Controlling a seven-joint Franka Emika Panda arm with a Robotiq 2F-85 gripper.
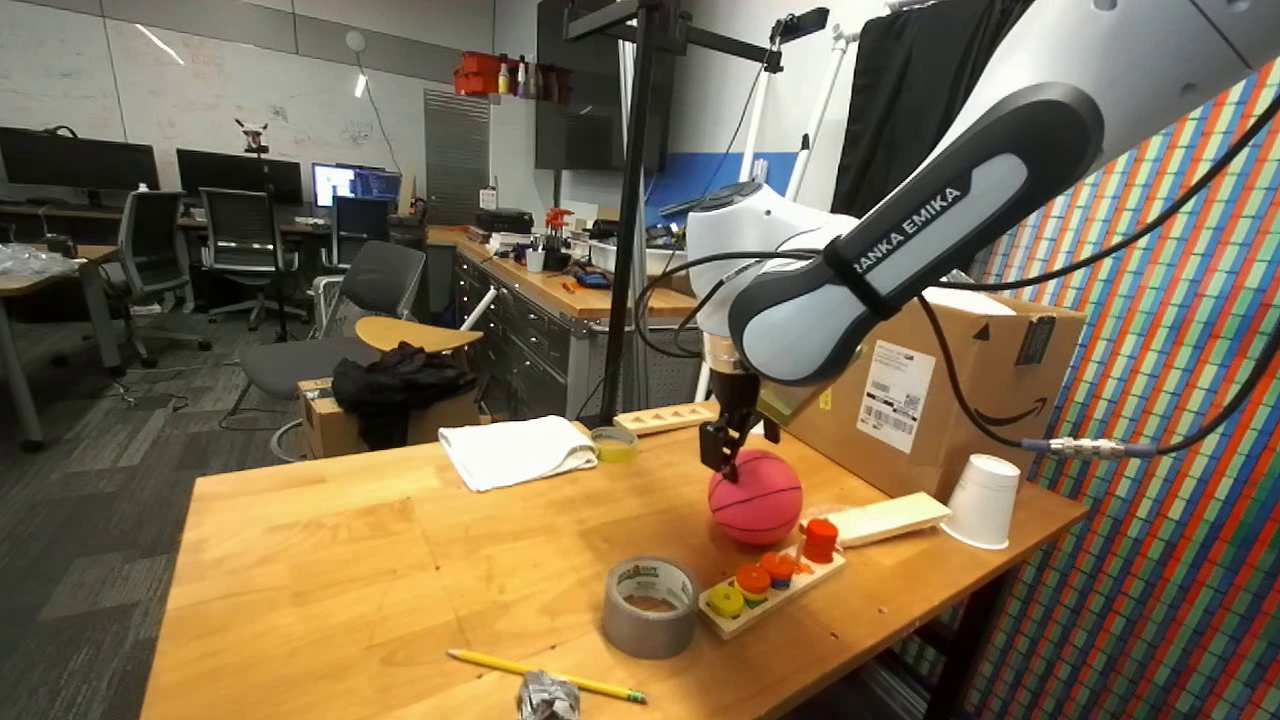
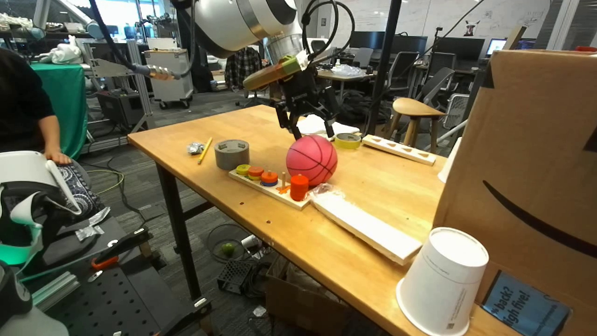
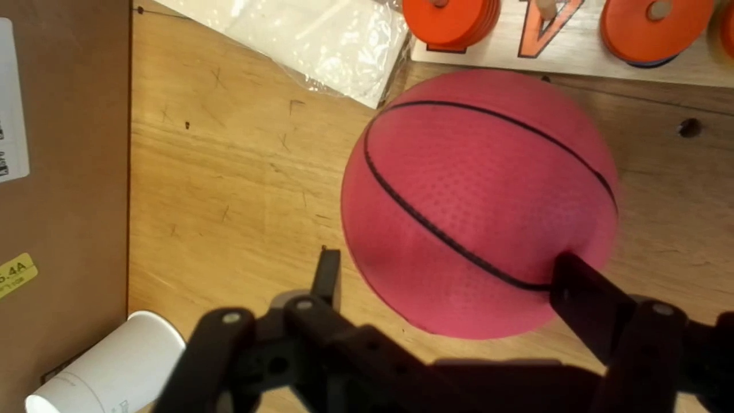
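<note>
A pink ball with black seams rests on the wooden table, just behind the peg board. My gripper is open above the ball's upper part, with its fingers pointing down. In the wrist view, one finger overlaps the ball at its lower right and seems to touch it. The other finger stands clear of the ball's left side, over bare table. Nothing is gripped.
Close to the ball lie the peg board with coloured rings and a wrapped wooden plank. Grey tape, an upturned white cup and a large cardboard box stand around. The table's left half is mostly bare.
</note>
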